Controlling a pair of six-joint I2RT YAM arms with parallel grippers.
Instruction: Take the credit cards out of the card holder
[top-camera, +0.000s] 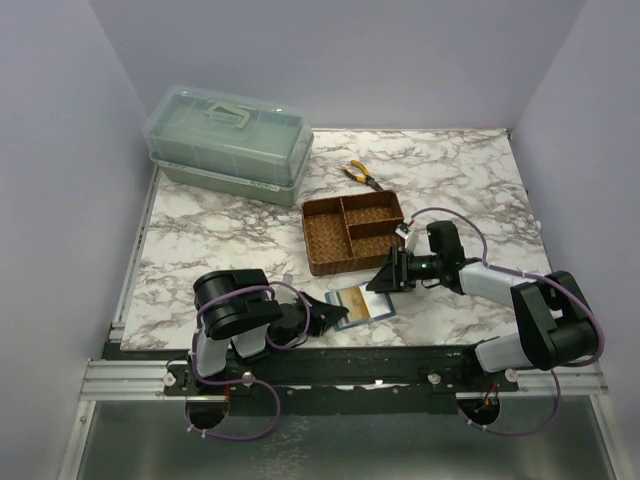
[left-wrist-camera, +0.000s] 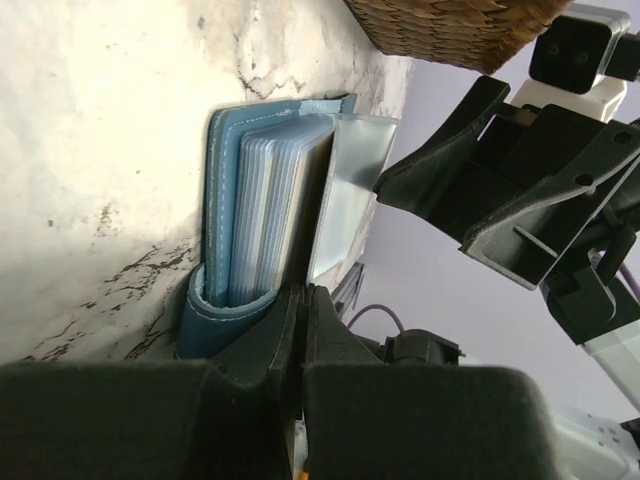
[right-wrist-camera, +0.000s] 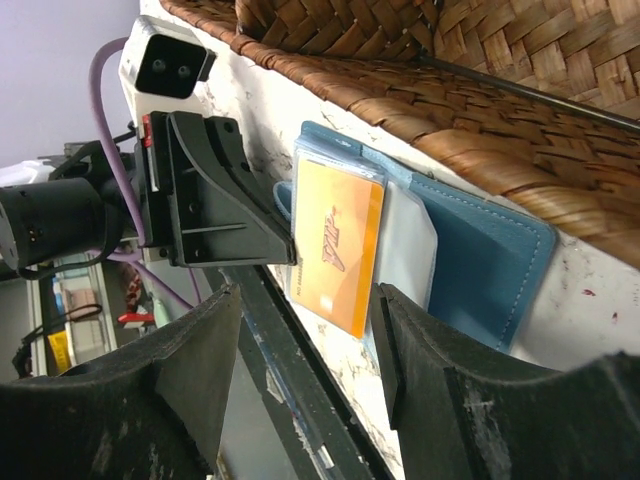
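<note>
The blue card holder lies on the marble table in front of the basket. A stack of cards sits in its sleeve, edges showing in the left wrist view; an orange-edged card faces up beside a clear flap. My left gripper is shut at the holder's end, with no card visible between its fingers. My right gripper stands open over the holder's right part, apart from the cards.
A woven compartment basket stands just behind the holder. Pliers lie farther back. A large lidded green box is at back left. The right side of the table is clear.
</note>
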